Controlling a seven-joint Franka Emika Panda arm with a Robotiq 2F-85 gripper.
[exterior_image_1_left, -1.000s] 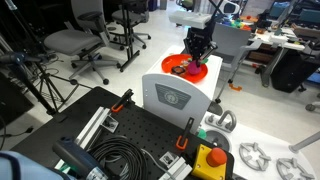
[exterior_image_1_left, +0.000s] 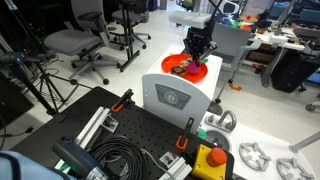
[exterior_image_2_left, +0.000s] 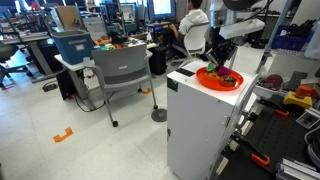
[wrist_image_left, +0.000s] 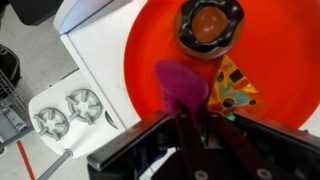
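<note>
In the wrist view a purple object (wrist_image_left: 181, 84) reaches out from between the fingers of my gripper, which is shut on it. Below it spreads an orange-red plate (wrist_image_left: 148, 66). A brown doughnut-like piece (wrist_image_left: 209, 22) and a pizza-slice piece (wrist_image_left: 231, 87) lie on that plate. From outside, the plate (exterior_image_1_left: 173, 66) rests on the white top of a cabinet, with the purple object (exterior_image_1_left: 194, 69) under my gripper. In the second exterior view the gripper is over the same plate (exterior_image_2_left: 207, 82); whether the purple object touches it, I cannot tell.
The white cabinet (exterior_image_2_left: 195, 115) is narrow, and its edges lie close around the plate. A sink faucet (exterior_image_1_left: 226, 122) and stove burners (exterior_image_1_left: 252, 156) are to the right, near a yellow box with a red button (exterior_image_1_left: 211, 160). A grey chair (exterior_image_2_left: 124, 75) stands behind.
</note>
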